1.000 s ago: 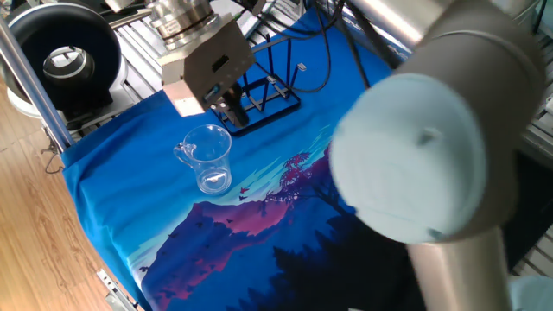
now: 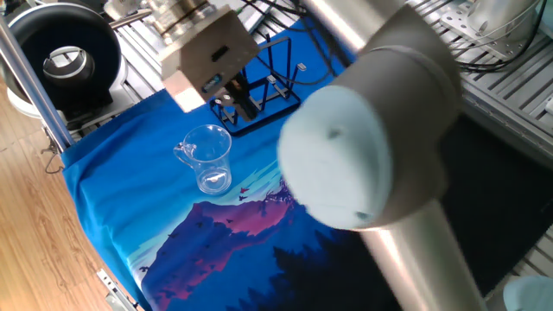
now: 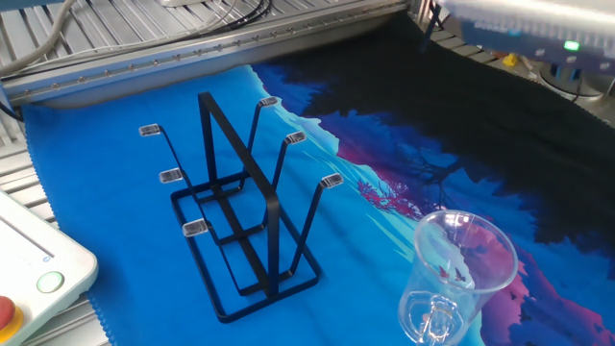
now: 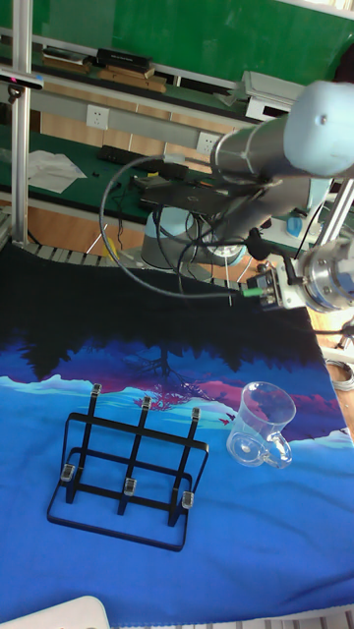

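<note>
A clear glass cup [image 2: 207, 160] with a side handle stands upright on the blue cloth. It shows at the lower right in exterior view 2 [image 3: 447, 288] and right of the rack in exterior view 3 [image 4: 258, 425]. The black wire rack [image 3: 274, 235] has several upright prongs with pale clips on their ends, all bare. My gripper [image 2: 240, 102] hangs above the cloth, its dark fingers overlapping the rack in exterior view 1. It is apart from the cup, and nothing shows held. Whether the fingers are open or shut is unclear.
A large black round container [image 2: 99, 73] stands beyond the cloth's edge at upper left in exterior view 1. A white box with a red button [image 3: 29, 274] lies by the cloth in exterior view 2. Printed cloth [image 2: 199, 259] around the cup is clear.
The big arm joint has swung steadily leftward in exterior view 1. My gripper shifted slightly right and up in exterior view 1. Cup and rack stayed put.
</note>
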